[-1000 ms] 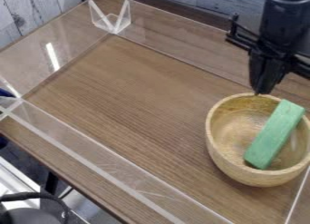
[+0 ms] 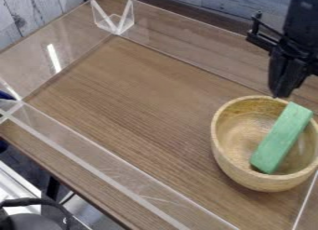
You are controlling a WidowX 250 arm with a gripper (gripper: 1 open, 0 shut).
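Note:
The black robot gripper [image 2: 278, 90] hangs at the upper right, shut, with nothing seen between its fingers. Just below it stands a round wooden bowl [image 2: 236, 150] on the tray floor, holding a green oblong object [image 2: 281, 138] that leans toward the bowl's right side. The fingertips are above the bowl's back rim, apart from the green object.
The wooden tray floor [image 2: 125, 94] is mostly clear at left and centre. A clear plastic corner piece [image 2: 113, 20] sits at the back left. Dark equipment [image 2: 25, 215] shows at the lower left edge, outside the tray.
The gripper and arm have shifted to the right over the last second. The bowl and green object look unmoved.

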